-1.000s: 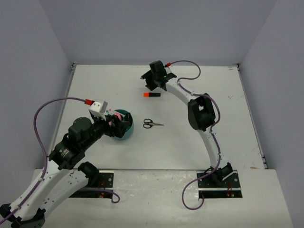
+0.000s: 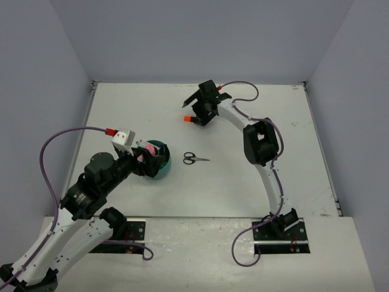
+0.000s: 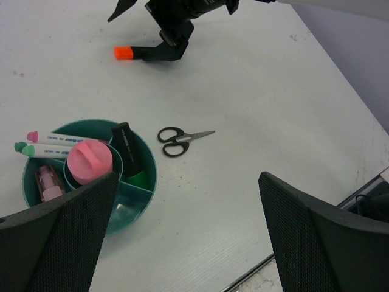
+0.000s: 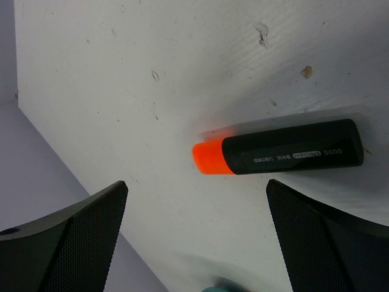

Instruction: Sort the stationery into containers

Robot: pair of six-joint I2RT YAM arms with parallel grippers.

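Note:
A black highlighter with an orange end (image 4: 292,148) lies on the table, seen between and beyond the spread fingers in the right wrist view. Over it hovers my right gripper (image 2: 194,112), open and holding nothing. The teal divided container (image 3: 149,159) shows at the left in the left wrist view. Markers (image 3: 51,151), a pink round item (image 3: 90,161), a small pinkish bottle-like item (image 3: 48,181) and a black-and-green highlighter (image 3: 129,152) stand in its compartments. Above the container's right side, my left gripper is open and empty. Black-handled scissors (image 3: 179,140) lie right of the container.
Walls (image 2: 349,121) close in the table at the back and sides. The right half of the tabletop (image 2: 292,164) is clear apart from the right arm. A purple cable (image 2: 276,131) runs along that arm.
My right gripper has come toward the highlighter and slightly right, now covering part of it in the top view. Its fingers look more widely spread. The left arm has risen slightly.

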